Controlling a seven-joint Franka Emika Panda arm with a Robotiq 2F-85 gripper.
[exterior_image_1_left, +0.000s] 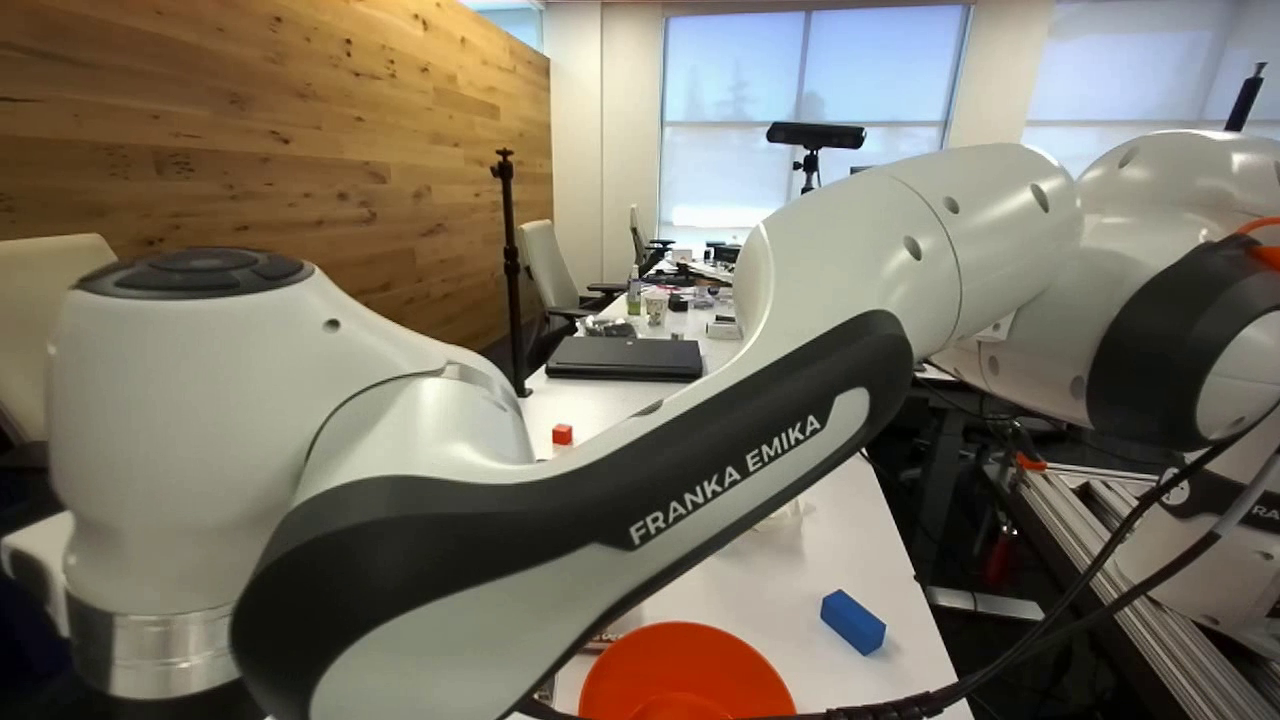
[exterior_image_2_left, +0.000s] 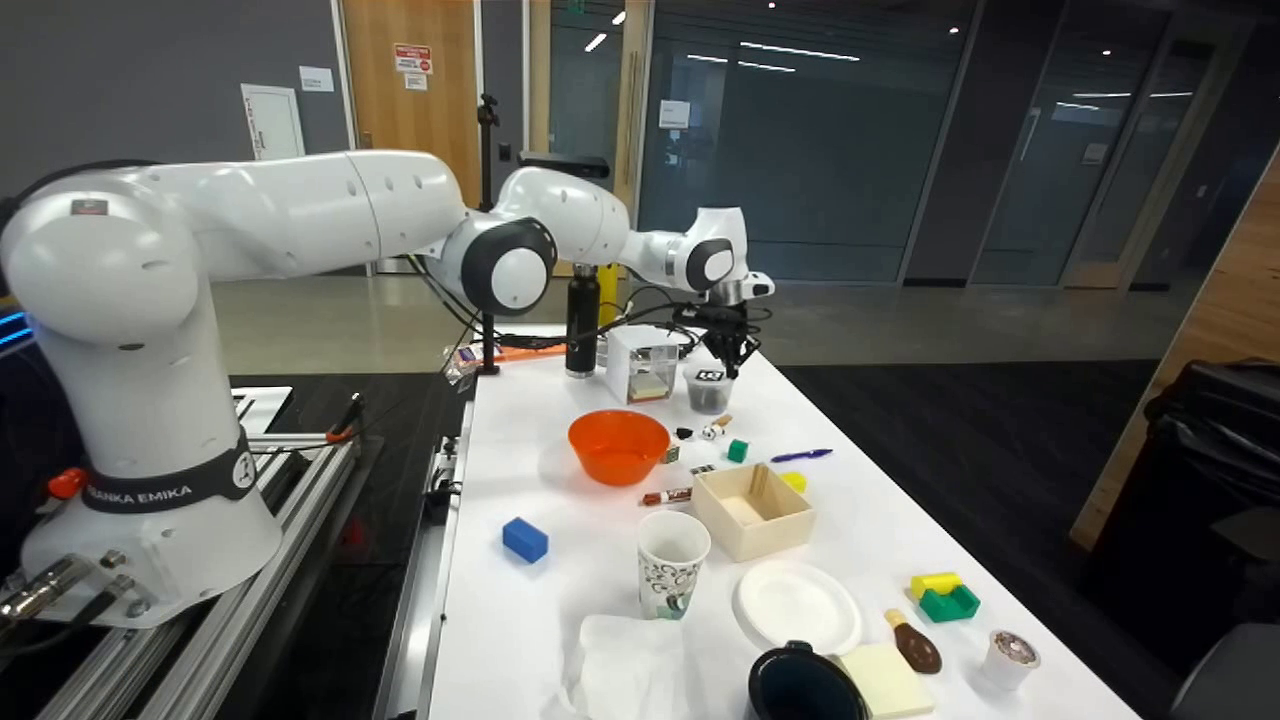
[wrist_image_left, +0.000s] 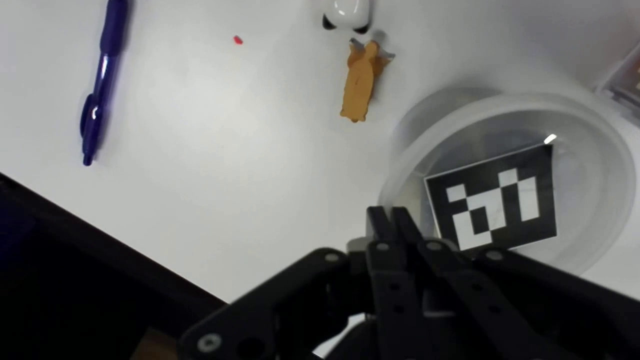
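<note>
A clear plastic tub (wrist_image_left: 591, 198) with a round rim fills the right side of the wrist view. A black-and-white marker (wrist_image_left: 492, 204) shows within it. My gripper is at the tub's near-left rim, fingers close together with the rim running in between them, so it is shut on the tub's edge. In exterior view 2 the tub (exterior_image_2_left: 709, 394) appears upright at the far end of the table, with the gripper (exterior_image_2_left: 733, 364) coming down on its right side. The arm hides the gripper in exterior view 1.
Beside the tub stand a clear-fronted white box (exterior_image_2_left: 642, 366) and a black bottle (exterior_image_2_left: 582, 322). Nearer are an orange bowl (exterior_image_2_left: 618, 446), a wooden box (exterior_image_2_left: 753, 510) and a paper cup (exterior_image_2_left: 669, 562). A purple pen (wrist_image_left: 103, 81) and a small brown figure (wrist_image_left: 358, 84) lie near the gripper.
</note>
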